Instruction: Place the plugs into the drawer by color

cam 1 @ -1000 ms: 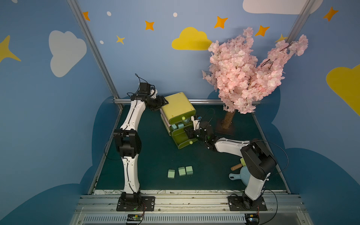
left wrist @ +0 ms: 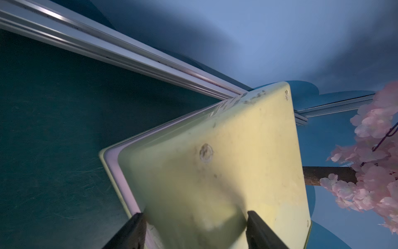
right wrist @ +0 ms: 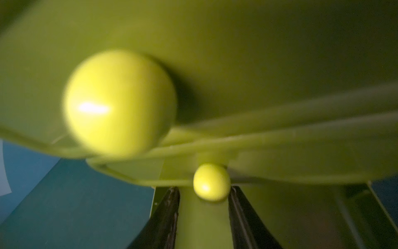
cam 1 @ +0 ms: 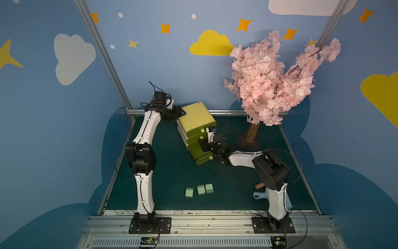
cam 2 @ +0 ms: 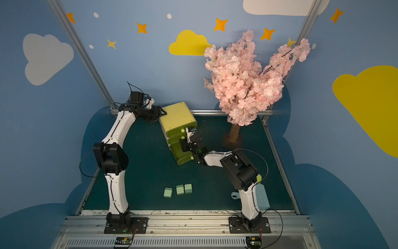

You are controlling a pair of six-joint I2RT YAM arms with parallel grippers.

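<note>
The drawer unit [cam 1: 195, 115] stands at the back, its bottom drawer [cam 1: 200, 156] pulled out and apparently empty. My left gripper, open, is at the unit's top rear-left corner, which lies between its fingers. My right gripper is at the front, open around the small yellow middle-drawer knob [right wrist: 211, 179], the fingertips beside or just below it; the top knob [right wrist: 120, 103] looms close. Three mint plugs [cam 1: 189, 192] lie on the table in front.
A pink blossom tree [cam 1: 269, 78] stands behind at right. A light blue object [cam 2: 262, 195] lies under my right arm at front right. The table's middle [cam 1: 174, 174] is clear.
My right gripper has moved left and slightly up onto the drawer front; the middle drawer, open with blue plugs showing a second ago, is now pushed in. The left arm is still.
</note>
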